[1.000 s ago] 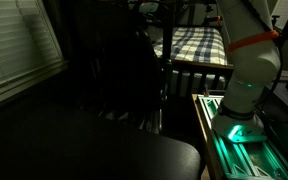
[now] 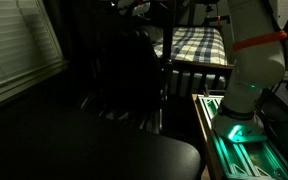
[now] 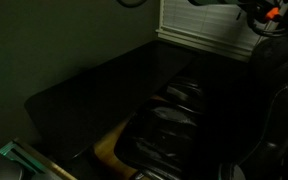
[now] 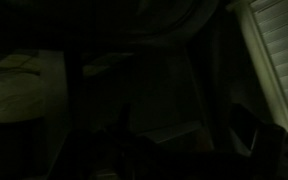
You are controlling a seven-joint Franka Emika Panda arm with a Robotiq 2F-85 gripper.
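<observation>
The room is very dark, and no object can be made out between the fingers. A black table [image 2: 94,145] fills the lower left of exterior view 1, and its top looks bare. In the wrist view, dark shapes along the lower edge belong to my gripper, too dim to show how its fingers stand. My white arm [image 2: 254,75] rises from its base at the right of exterior view 1, and its far end reaches left along the top edge.
Black chairs [image 3: 169,135] stand beside the table in exterior view 2. White window blinds [image 2: 14,40] hang at the left of exterior view 1. A bed with a checked cover [image 2: 199,45] lies at the back. The tabletop offers free room.
The upper part of my arm has shifted slightly at the top of exterior view 1. The table and bed have stayed put.
</observation>
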